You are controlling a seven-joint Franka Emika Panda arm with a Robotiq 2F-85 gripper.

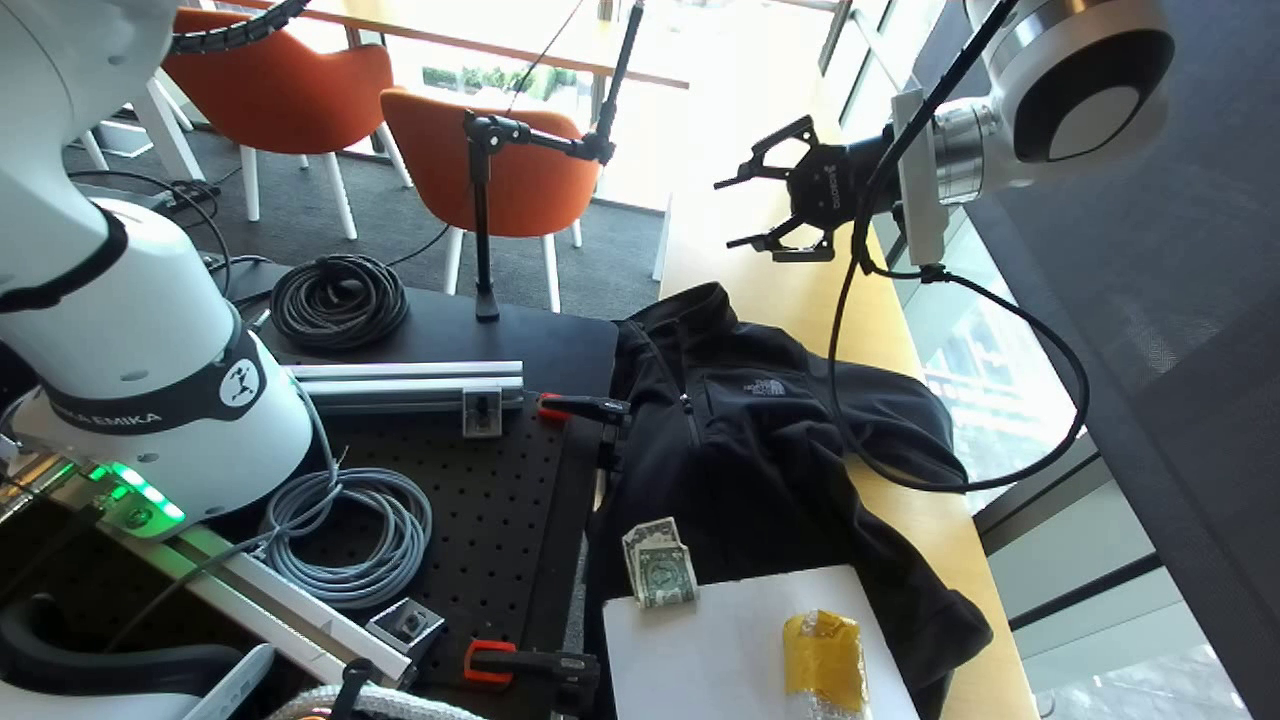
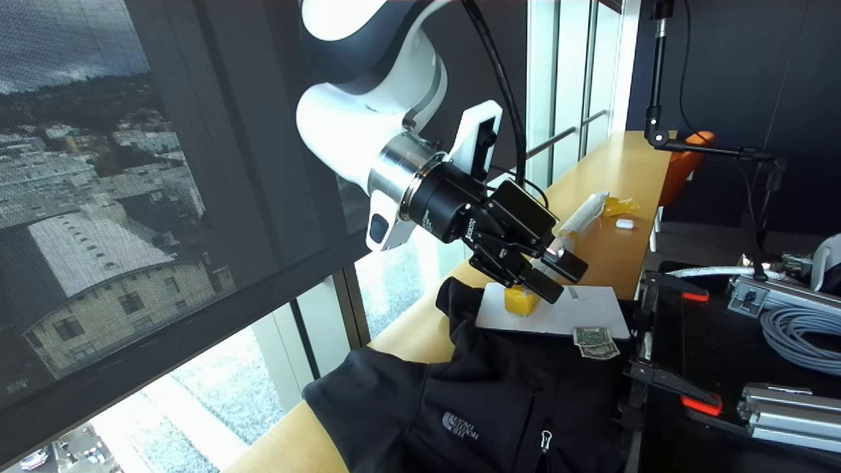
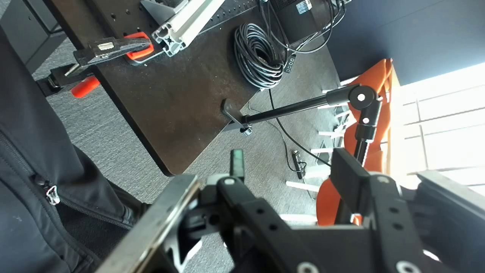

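Note:
My gripper (image 1: pixel 729 214) hangs in the air above the far side of the wooden ledge, its fingers apart and nothing between them. The wrist view shows its two fingers spread, with grey floor and orange chairs behind. Spread over the ledge below is a black jacket (image 1: pixel 768 444) with a white logo. Folded dollar bills (image 1: pixel 662 574) lie at the edge of a white board (image 1: pixel 720 642), partly over the jacket. On that board rests a yellow-wrapped end of a roll (image 1: pixel 825 658); exterior view 2 shows the roll as long and whitish. All of these are well apart from the gripper.
A black clamp (image 1: pixel 588 408) with an orange end grips the table edge beside the jacket. A microphone-style stand (image 1: pixel 482 228) rises from the dark table's corner. Coiled cables (image 1: pixel 339 300) and aluminium rails (image 1: pixel 408 378) occupy that table. A loose black arm cable (image 1: pixel 1056 444) loops over the ledge.

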